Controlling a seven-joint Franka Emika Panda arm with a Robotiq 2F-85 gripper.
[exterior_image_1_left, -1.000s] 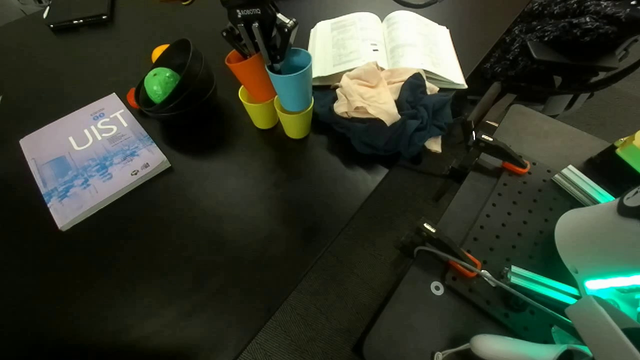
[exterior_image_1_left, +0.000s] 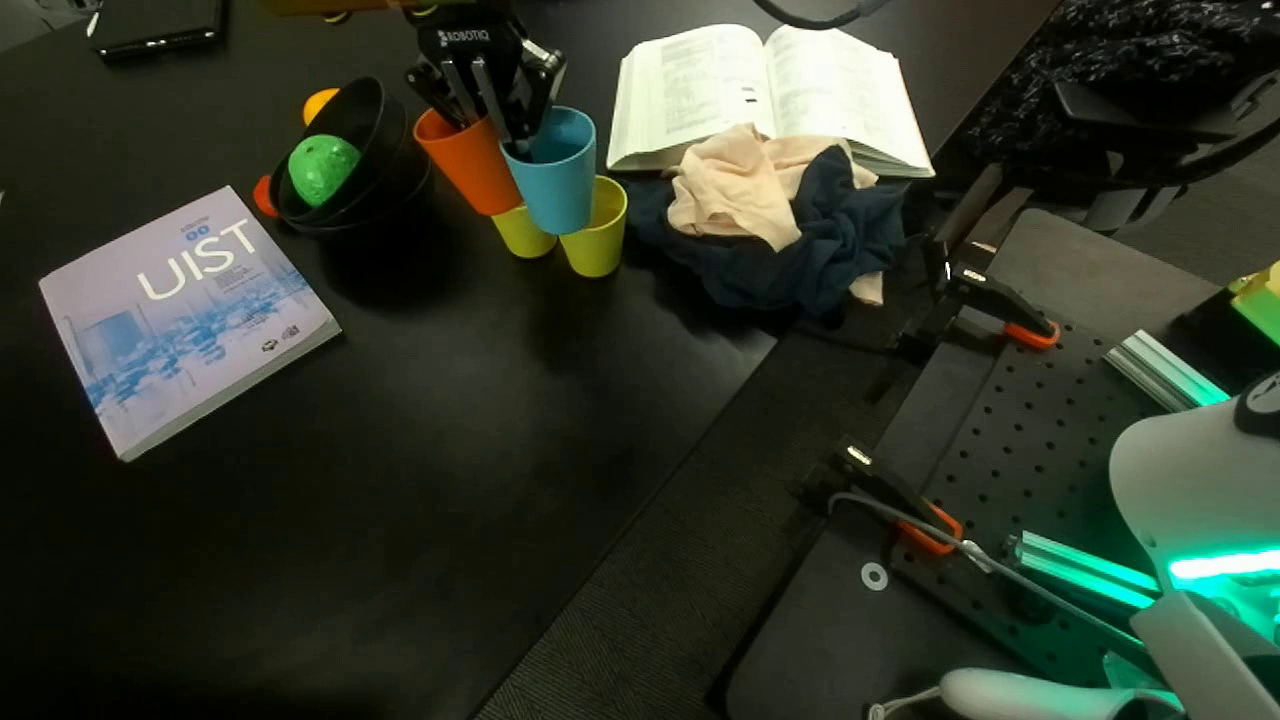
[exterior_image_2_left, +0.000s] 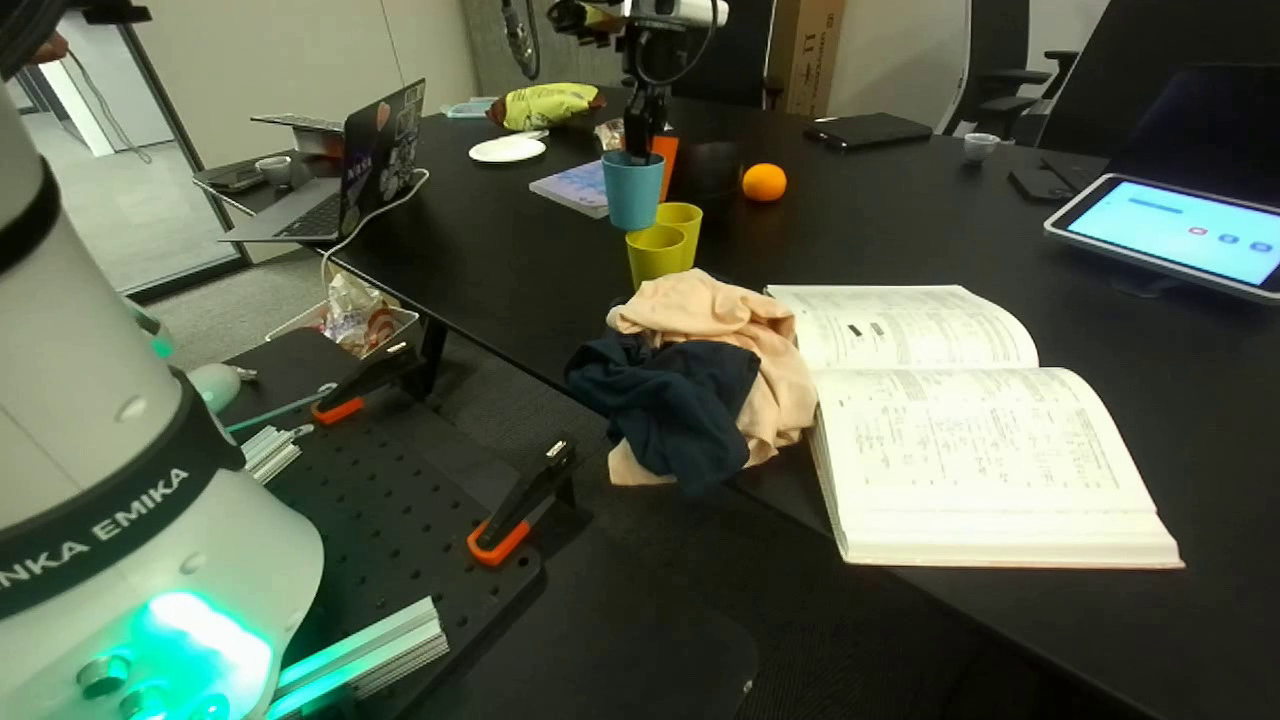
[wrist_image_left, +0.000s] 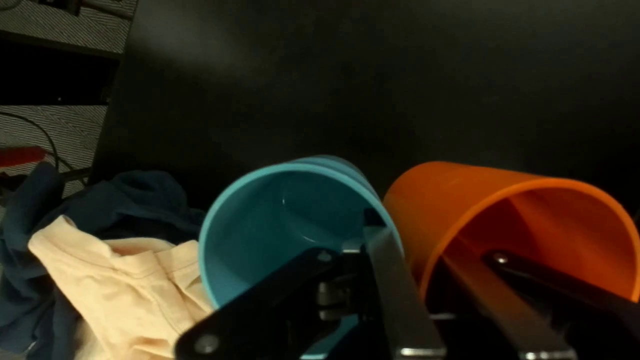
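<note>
My gripper (exterior_image_1_left: 489, 130) is shut on the neighbouring walls of two cups, one finger inside each. The blue cup (exterior_image_1_left: 561, 190) hangs nearly upright, while the orange cup (exterior_image_1_left: 468, 166) leans with its mouth tipped outward. In the wrist view the blue cup (wrist_image_left: 264, 228) is left of the orange cup (wrist_image_left: 432, 198), their sides pressed together between the fingers. Two yellow cups stand on the table below: one yellow cup (exterior_image_1_left: 599, 240) is partly behind the blue cup, the other yellow cup (exterior_image_1_left: 524, 234) mostly hidden. Whether the held cups touch them I cannot tell.
Black bowls (exterior_image_1_left: 381, 144) with a green ball (exterior_image_1_left: 321, 168) sit close to the orange cup's left. A crumpled dark and peach cloth (exterior_image_1_left: 750, 198) and an open book (exterior_image_1_left: 708, 84) lie to the right. The UIST book (exterior_image_1_left: 186, 318) is at left; the table's front is clear.
My gripper and both held cups have shifted left in exterior view 1. The orange cup now hides more of the left yellow cup. The yellow cups have stayed put.
</note>
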